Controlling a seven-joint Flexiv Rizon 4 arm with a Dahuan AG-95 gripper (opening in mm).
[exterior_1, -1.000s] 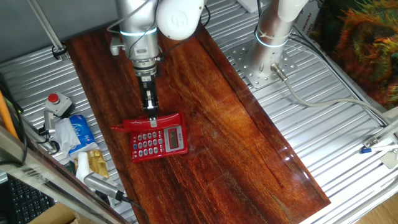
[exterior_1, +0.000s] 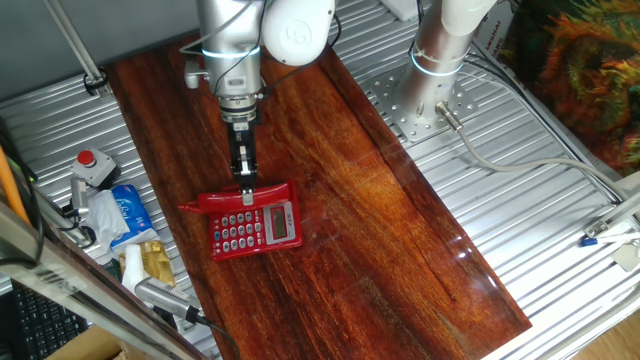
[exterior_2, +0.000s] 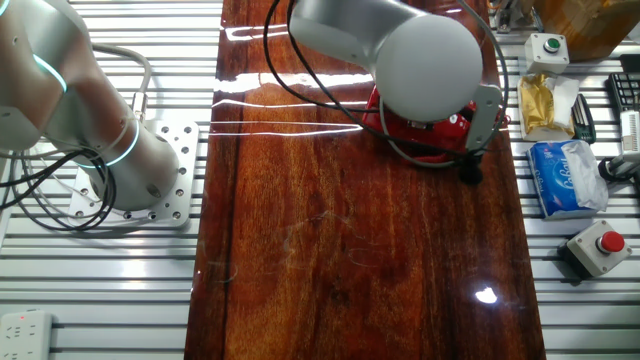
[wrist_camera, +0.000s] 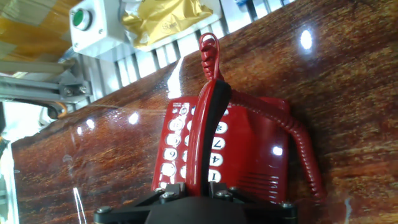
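A red desk telephone (exterior_1: 228, 250) with a grey keypad and small display lies on the wooden board. Its red handset (exterior_1: 215, 203) runs along the side of the phone nearest the arm. In the wrist view, the handset (wrist_camera: 198, 143) stands edge-on in front of the keys, and its coiled cord (wrist_camera: 298, 137) loops off to the right. My gripper has one finger on each side of the handset's middle, with no clear gap showing, so it looks shut on it. From above, the gripper (exterior_1: 248, 196) points down onto the handset. In exterior view 2 the arm hides most of the phone (exterior_2: 440, 135).
Beside the board lie a blue-and-white tissue pack (exterior_1: 128, 213), a gold packet (exterior_1: 158, 262) and a box with a red button (exterior_1: 90, 165). My arm's base (exterior_1: 412, 100) stands at the other side. Most of the wooden board (exterior_1: 380, 250) is bare.
The upper arm has swung slightly to the right in exterior view 1, tilting a little about the fingertips. The fingertips, handset and phone look almost unmoved.
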